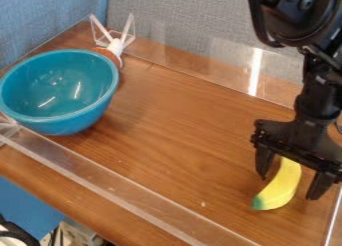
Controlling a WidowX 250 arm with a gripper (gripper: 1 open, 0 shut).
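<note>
On the wooden table at the right lies a yellow banana (278, 187) with a green tip toward the front. My black gripper (290, 181) is low over it, its two fingers apart on either side of the banana's upper part; whether they touch it, I cannot tell.
A teal bowl (58, 95) sits at the left. Behind it stands a white object with orange parts (110, 48) near the back wall. The middle of the table (174, 130) is clear. Clear strips run along the table's edges.
</note>
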